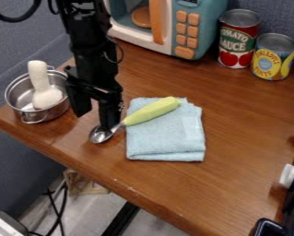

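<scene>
The black gripper (95, 109) hangs over the left part of the wooden table, its fingers low beside a metal spoon (101, 133); whether it is open or shut is unclear. The spoon's thick, pale yellow-green handle (154, 110) lies across a folded light-blue cloth (165, 141). Left of the gripper, a steel pot (33, 113) holds a white cylindrical object (41, 86) standing upright.
A teal toy microwave (198, 32) stands at the back, with a tomato sauce can (238, 41) and a yellow-labelled can (274, 59) to its right. Dark objects with white knobs sit at the right edge. The table's right middle is clear.
</scene>
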